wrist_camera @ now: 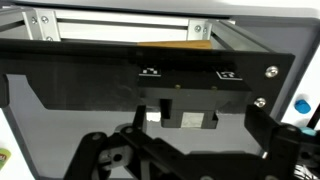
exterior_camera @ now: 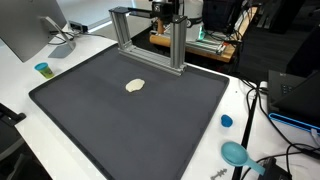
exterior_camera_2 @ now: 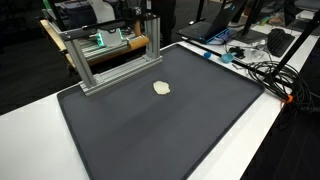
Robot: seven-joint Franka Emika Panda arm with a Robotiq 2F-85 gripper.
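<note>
In the wrist view my gripper stands open, its dark fingers [wrist_camera: 268, 128] wide apart. A black bar [wrist_camera: 90, 85] crosses that view just beyond them, with a block [wrist_camera: 188, 100] at its middle; whether a finger touches it I cannot tell. An orange piece [wrist_camera: 175, 44] shows behind the bar, against a silver frame [wrist_camera: 120, 30]. From outside, the silver frame [exterior_camera: 150, 57] rises at the mat's far edge, and an orange piece [exterior_camera: 159, 39] is partly visible behind it. My gripper is hard to make out in both exterior views.
A cream, roundish flat piece [exterior_camera_2: 161, 88] lies on the dark grey mat [exterior_camera_2: 150, 130], which is otherwise clear. A green-and-blue cup [exterior_camera: 43, 70] stands to the left. On the right are a blue lid-like thing [exterior_camera: 226, 121], a teal round thing [exterior_camera: 238, 154] and tangled cables [exterior_camera_2: 270, 72].
</note>
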